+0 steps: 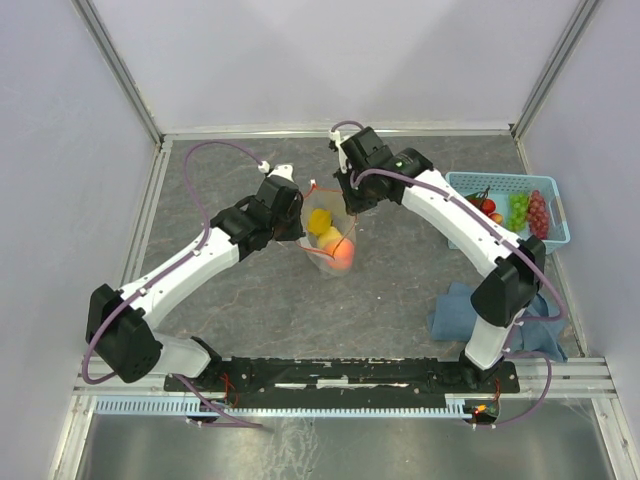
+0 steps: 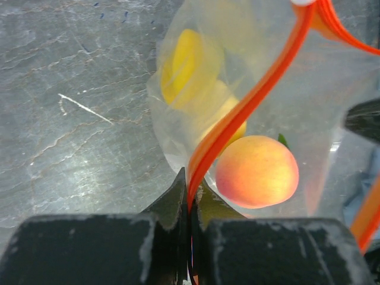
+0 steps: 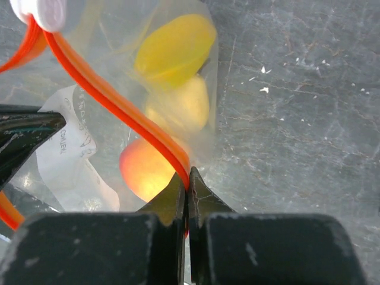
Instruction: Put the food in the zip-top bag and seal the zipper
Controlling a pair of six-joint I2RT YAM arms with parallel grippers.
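Note:
The clear zip top bag (image 1: 328, 262) stands mid-table with its orange-edged mouth spread wide between my two grippers. Inside it lie a yellow lemon-like fruit (image 2: 183, 68), a paler yellow one (image 3: 183, 107) and a peach (image 2: 256, 172). My left gripper is shut on the bag's orange rim on one side. Opposite, my right gripper is shut with the thin orange rim between its fingertips. A white slider (image 3: 44, 13) sits on the rim at the far end.
At the right a light-blue basket (image 1: 560, 215) holds grapes (image 1: 537, 215), a red item (image 1: 488, 207) and other produce. A folded blue cloth (image 1: 455, 315) lies below it. The table left of the bag is clear.

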